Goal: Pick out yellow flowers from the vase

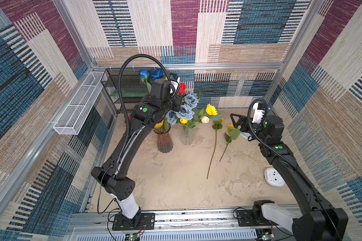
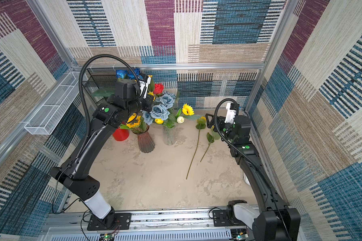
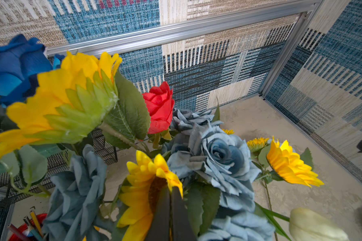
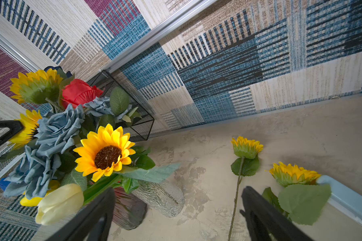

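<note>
My left gripper is shut among the bouquet, its tips at a sunflower [image 3: 136,200]; whether it grips a petal I cannot tell. Yellow flowers include a higher sunflower [image 3: 56,104], another [image 4: 104,156] at the bouquet's right and a yellow bud [image 2: 159,121]. The flowers fill a ribbed brown vase [image 1: 165,143] and a clear vase [image 1: 186,137]. Two sunflowers [image 4: 245,149] [image 4: 293,174] lie on long stems on the table, to the right. My right gripper stands open above the table, right of the bouquet, with nothing between its fingers.
A black wire rack [image 1: 112,84] stands behind the bouquet, and a white wire basket [image 1: 76,104] hangs at left. A red cup [image 2: 120,134] sits by the vases. A white device [image 1: 274,176] lies at right. The front middle of the table is clear.
</note>
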